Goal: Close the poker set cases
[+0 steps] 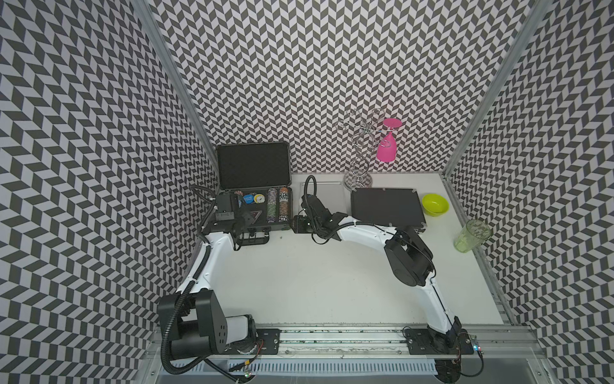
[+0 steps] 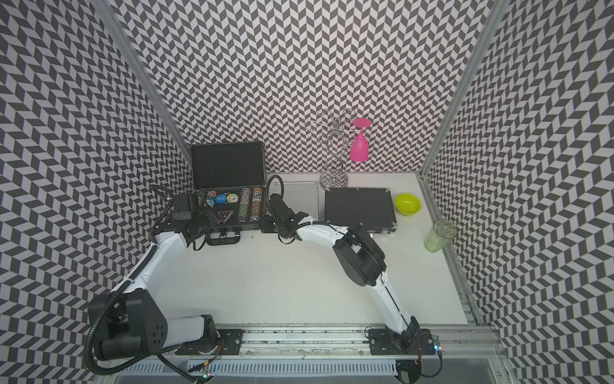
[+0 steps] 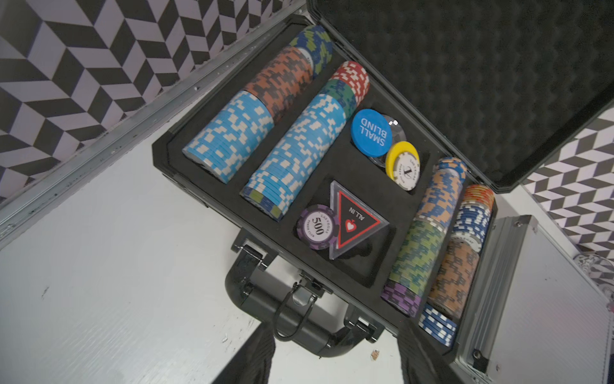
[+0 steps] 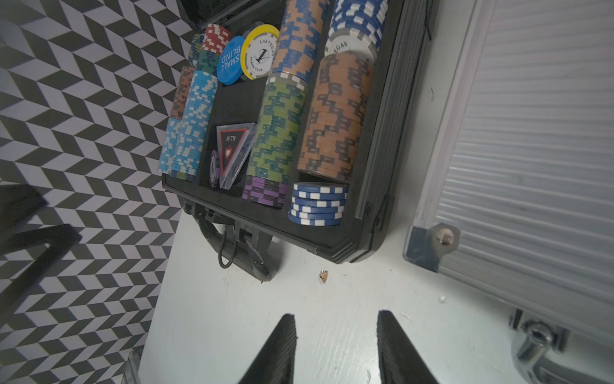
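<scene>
The left black case [image 1: 254, 163] stands with its lid up, showing chip rows [image 3: 287, 153] and loose markers. Beside it lie a shut silver case [image 4: 518, 128] and, farther right, a shut black case [image 1: 387, 206]. My left gripper is open above the open case's front handle [image 3: 287, 310], nothing between its fingers. My right gripper stands at the front right corner of that case, by the silver one, partly open and empty.
A metal stand with a pink glass [image 1: 387, 146] is at the back. A green bowl [image 1: 435, 203] and a clear glass [image 1: 472, 236] sit at right. The front table is clear.
</scene>
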